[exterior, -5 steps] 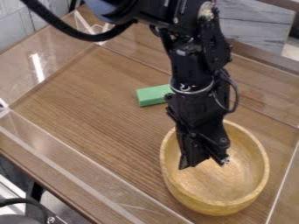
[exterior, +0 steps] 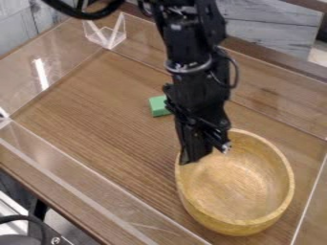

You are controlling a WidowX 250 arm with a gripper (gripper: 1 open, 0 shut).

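Observation:
The black robot arm hangs from the top centre down to its gripper [exterior: 188, 153] at the upper left rim of a yellow oval bowl [exterior: 250, 199]. The gripper looks shut, with nothing visible between its fingers, though the tips are small and dark. Behind the arm lies a small green block [exterior: 159, 105], partly hidden.
The wooden table [exterior: 90, 134] is mostly clear to the left of the bowl. A clear plastic object [exterior: 105, 33] stands at the back left, and grey boards line the back right.
The arm and gripper have moved left, from over the bowl's interior to its upper left rim. The bowl and green block look unmoved.

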